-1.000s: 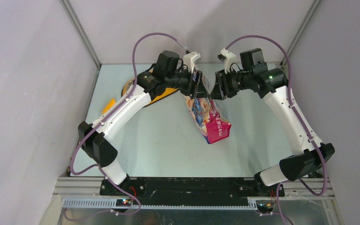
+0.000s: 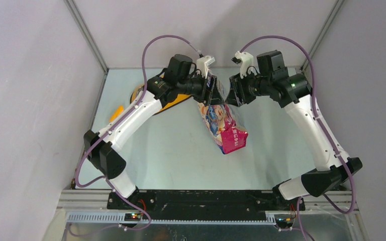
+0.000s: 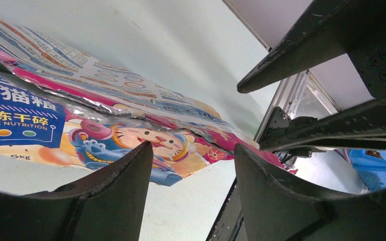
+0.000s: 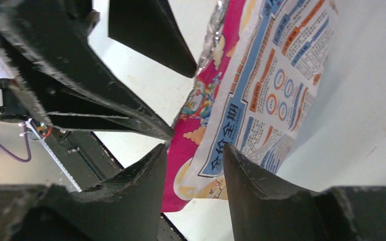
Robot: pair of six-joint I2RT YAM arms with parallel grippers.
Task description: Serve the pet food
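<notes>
A colourful pink, blue and cream pet food bag (image 2: 221,128) lies lengthwise between the grippers, with blue printed front (image 3: 20,115) and white text-covered side (image 4: 266,100). My left gripper (image 2: 211,98) is at the bag's upper sealed edge; in its wrist view its fingertips (image 3: 143,150) sit low against the bag, and what is between them is largely hidden. My right gripper (image 2: 235,95) faces it from the right. Its fingertips (image 4: 231,155) are spread apart over the bag's white and pink side.
An orange and black object (image 2: 171,103) lies behind the left arm, with a small orange item (image 2: 115,113) at the table's left. Walls close in at back and sides. The front of the table (image 2: 181,165) is clear.
My right arm has shifted very slightly, with its elbow a little further right. The left arm and the bag look unchanged.
</notes>
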